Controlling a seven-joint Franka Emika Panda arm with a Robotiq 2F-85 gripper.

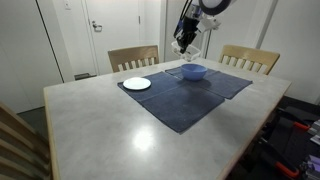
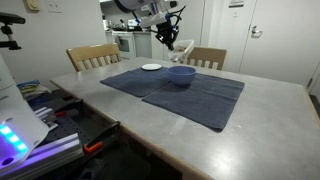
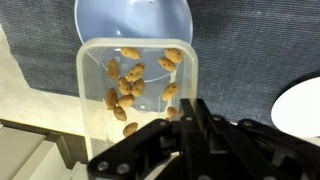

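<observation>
A clear plastic container holds several almonds, lying loose on its bottom. My gripper is shut on the container's side wall. Partly beneath the container in the wrist view is a blue bowl, its lower part covered by the clear box. In exterior view 1 the bowl stands on the table, and the gripper hangs above it. From the other side, the gripper is likewise seen above the bowl. Whether the bowl holds anything cannot be made out.
A white plate lies on the dark cloth mat, left of the bowl in exterior view 1. Chairs stand around the table. The table's near left part is bare.
</observation>
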